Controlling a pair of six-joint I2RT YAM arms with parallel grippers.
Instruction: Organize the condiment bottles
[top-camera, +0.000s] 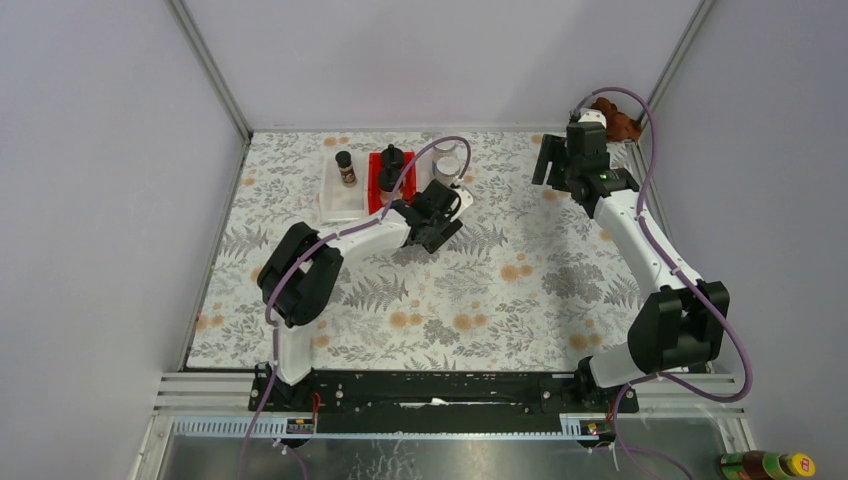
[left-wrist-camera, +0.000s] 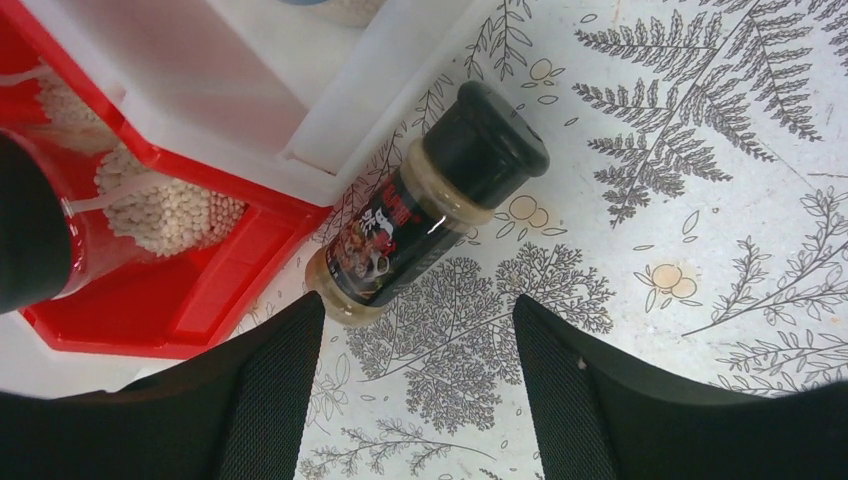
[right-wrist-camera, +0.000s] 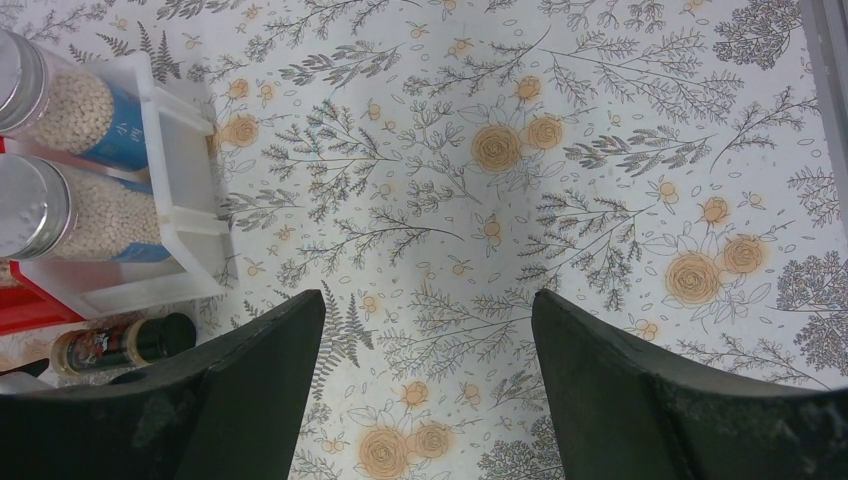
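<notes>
A dark-capped spice bottle (left-wrist-camera: 400, 225) lies on the cloth beside the trays, just beyond the open fingers of my left gripper. A red tray (top-camera: 376, 160) holds black-lidded bottles (top-camera: 391, 158); a white tray (top-camera: 330, 210) to its left holds an upright small bottle (top-camera: 347, 172). On the red tray's other side, a white tray (right-wrist-camera: 185, 240) holds two silver-lidded jars (right-wrist-camera: 110, 215) of pellets. My right gripper stands apart over bare cloth at the right, fingers spread with nothing between them.
A brown object (top-camera: 618, 120) sits in the back right corner behind the right arm. The centre and front of the patterned table (top-camera: 480, 300) are clear.
</notes>
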